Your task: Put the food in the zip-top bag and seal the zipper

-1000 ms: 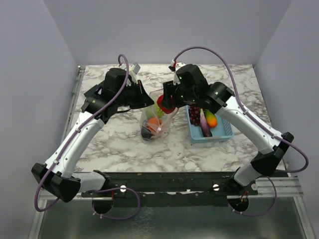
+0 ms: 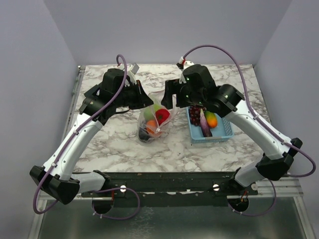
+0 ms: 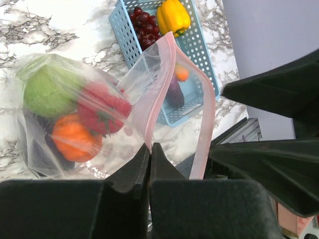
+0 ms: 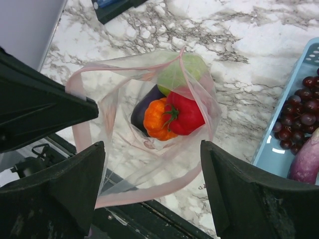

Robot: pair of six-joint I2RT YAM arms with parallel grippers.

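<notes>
The clear zip top bag [image 2: 149, 132] with pink zipper holds a red pepper [image 4: 184, 114], an orange pepper [image 4: 157, 119], green produce [image 3: 50, 89] and a dark eggplant [image 4: 142, 109]. My left gripper is shut on the bag's pink rim, holding it up. My right gripper [image 2: 173, 94] is open over the bag's mouth; in the right wrist view its fingers spread either side of the lower bag, nothing between them but bag edge.
A blue basket [image 2: 209, 138] to the right holds grapes [image 4: 299, 114], a purple eggplant [image 2: 204, 127] and a yellow pepper [image 3: 174, 17]. Marble table around the bag is clear.
The red pepper that was in my right gripper over the bag now lies inside it. My right gripper has opened and moved right and up; the left stays put.
</notes>
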